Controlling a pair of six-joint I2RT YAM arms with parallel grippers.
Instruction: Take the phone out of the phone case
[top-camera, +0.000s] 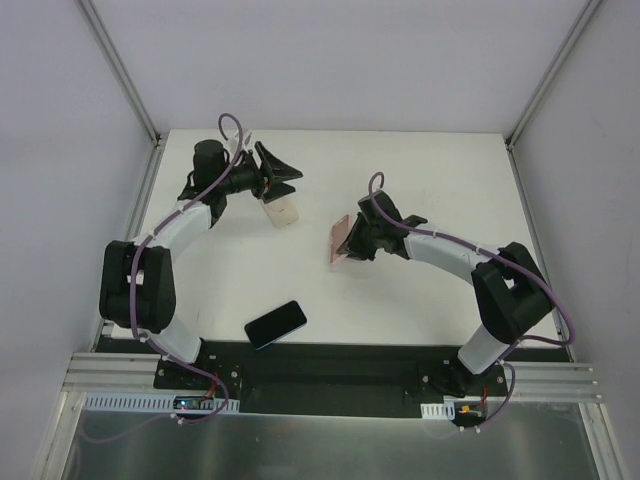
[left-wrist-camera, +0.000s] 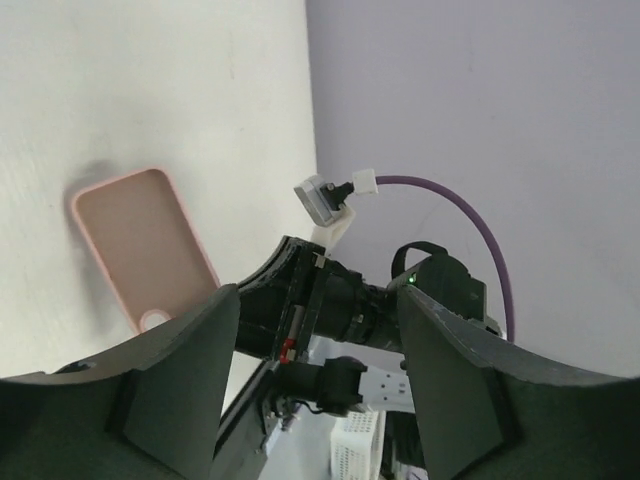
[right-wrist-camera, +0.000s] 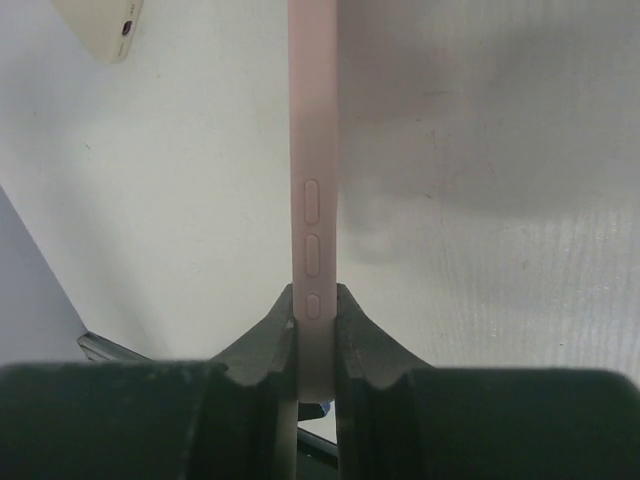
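A pink phone case (top-camera: 340, 237) stands on edge in my right gripper (top-camera: 351, 247), which has closed around its side; in the right wrist view the case's side (right-wrist-camera: 313, 130) with buttons runs between the fingers. In the left wrist view its hollow face (left-wrist-camera: 140, 240) shows. My left gripper (top-camera: 277, 170) is open, above and left of the case, with nothing between its fingers. A black phone (top-camera: 275, 323) lies on the table near the front edge, apart from the case.
A pale phone-sized item (top-camera: 281, 210) lies under my left arm at the back left. The white table (top-camera: 430, 170) is clear at the back right and front right.
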